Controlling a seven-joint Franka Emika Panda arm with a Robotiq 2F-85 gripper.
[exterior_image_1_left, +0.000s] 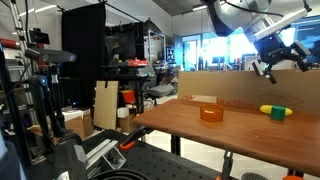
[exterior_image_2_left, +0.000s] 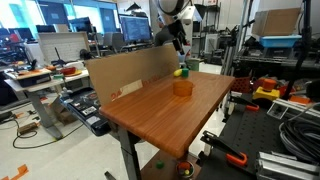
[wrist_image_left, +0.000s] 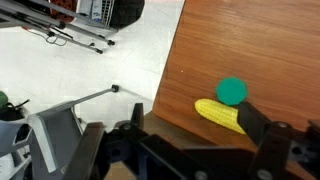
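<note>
A round green block or cup (wrist_image_left: 231, 91) stands on the brown table, and a yellow corn-like toy (wrist_image_left: 219, 114) lies right beside it. In exterior view 1 the green piece (exterior_image_1_left: 278, 113) is at the right, with the yellow toy (exterior_image_1_left: 266, 109) just behind it. Nearer the table's middle sits an orange pot (exterior_image_1_left: 211, 113), apart from both. My gripper (exterior_image_1_left: 267, 74) hangs well above the green and yellow things, open and empty. In the wrist view its dark fingers (wrist_image_left: 97, 142) are spread wide, the right one close in view to the yellow toy.
The brown table (exterior_image_1_left: 180, 120) has bare surface around the orange pot and towards its left end. A beige partition (exterior_image_1_left: 230, 88) rises behind the table. Beyond the table's edge the white floor (wrist_image_left: 120, 60) shows in the wrist view.
</note>
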